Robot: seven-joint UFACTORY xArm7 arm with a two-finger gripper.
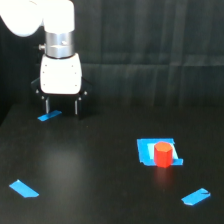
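A small red cylinder-like object (163, 154) stands on the right half of the dark table. It is upright on a square marked in blue tape (145, 158), which has a paler patch inside. My gripper (62, 105) hangs at the upper left, pointing down, far from the red object. Its two dark fingers are spread apart with nothing visible between them, so it is open.
Strips of blue tape lie on the table at the far left (50, 115), front left (23, 188) and front right (196, 197). A dark curtain (140, 50) closes off the back. The table's middle is bare.
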